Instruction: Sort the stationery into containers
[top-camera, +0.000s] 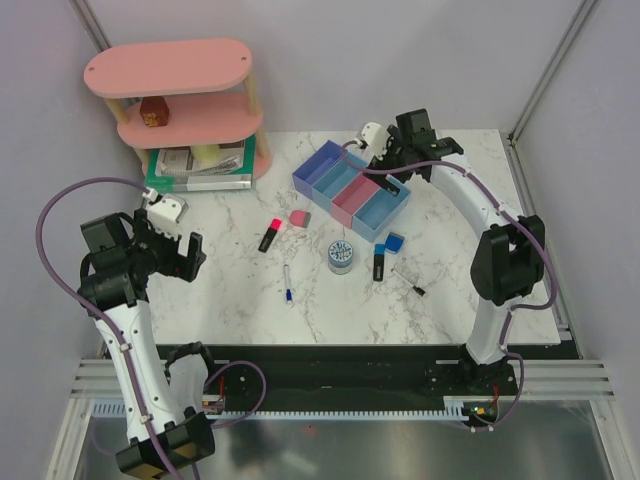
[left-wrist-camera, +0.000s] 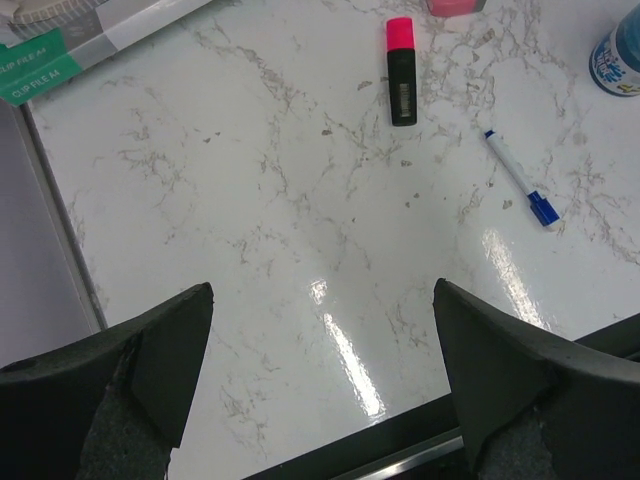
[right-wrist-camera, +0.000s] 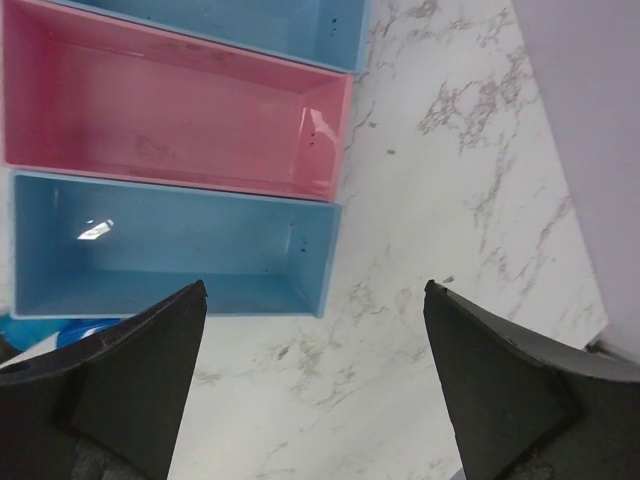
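Note:
A row of joined bins, with a purple one (top-camera: 314, 170), two blue ones and a pink one (top-camera: 352, 199), stands at the back. My right gripper (top-camera: 383, 180) hangs open over the row's right part; in the right wrist view, empty blue bin (right-wrist-camera: 170, 230) shows below its fingers. Over the table's left side, my left gripper (top-camera: 192, 258) is open and empty. Loose stationery includes a pink-capped highlighter (top-camera: 270, 235), a pink block (top-camera: 299, 218), a white marker (top-camera: 288, 284), a blue-capped highlighter (top-camera: 379, 263), a blue block (top-camera: 394, 242) and a thin black-tipped pen (top-camera: 409, 281).
A round blue tub (top-camera: 341, 256) stands mid-table. At the back left is a pink shelf (top-camera: 190, 118) with books and boxes (top-camera: 202, 183) beneath. Bare marble lies at the front left and far right of the table.

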